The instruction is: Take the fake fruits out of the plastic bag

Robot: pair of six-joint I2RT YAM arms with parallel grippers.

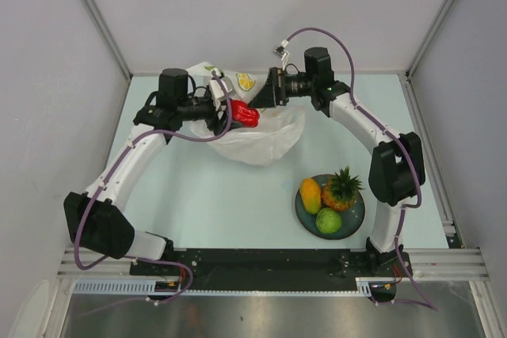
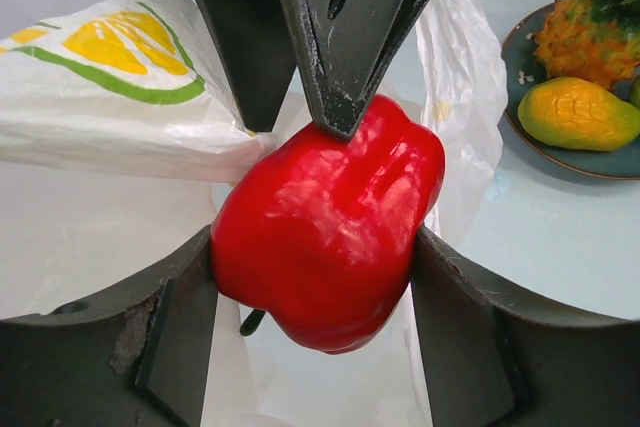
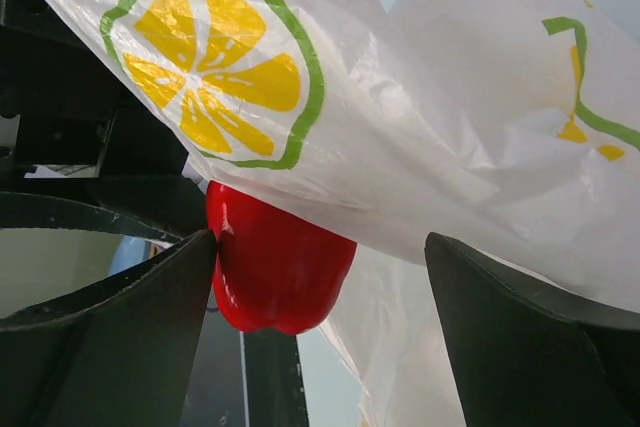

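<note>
A red bell pepper hangs over the white plastic bag, with my left gripper shut on it. In the left wrist view the fingers of that gripper touch both sides of the red pepper, its dark stem low on the left. From the right, my right gripper reaches in, and its fingertips appear against the pepper's top. The right wrist view shows this gripper open, with bag plastic spanning between its fingers and the pepper beside the left finger. The bag's inside is mostly hidden.
A dark plate at the front right holds a yellow mango-like fruit, a pineapple and a green fruit. The table's front left and middle are bare.
</note>
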